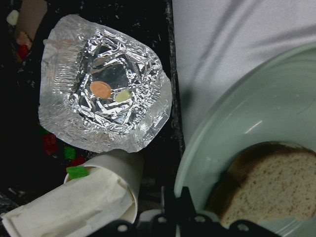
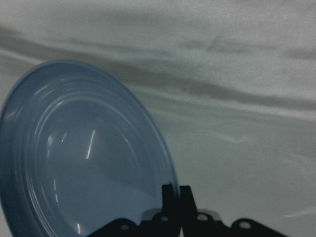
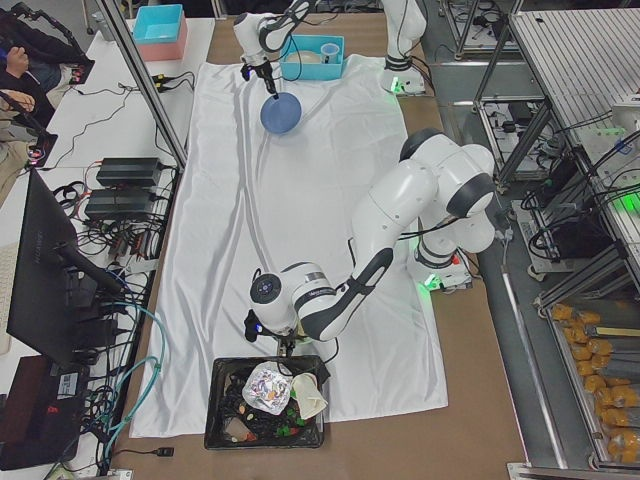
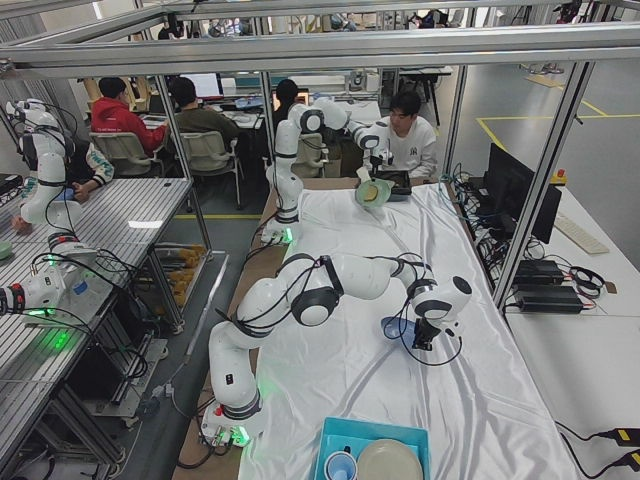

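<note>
My left gripper is shut on the rim of a pale green plate [image 1: 212, 133] with a bread slice [image 1: 266, 182] on it. It holds the plate beside a black bin [image 3: 215, 400], tilted in the camera right view. In the bin lie crumpled foil [image 1: 103, 84], a paper cup [image 1: 129, 173] with white paper in it and small coloured bits. At the far end of the cloth in the camera left view, my right gripper is shut on the rim of a blue plate [image 2: 98, 153].
A blue tray [image 4: 365, 430] holding a mug [image 4: 340, 466] and a beige plate [image 4: 390, 462] stands beside the right arm. The middle of the white cloth [image 3: 250, 200] is clear. A monitor [image 3: 45, 270] and cables line one side.
</note>
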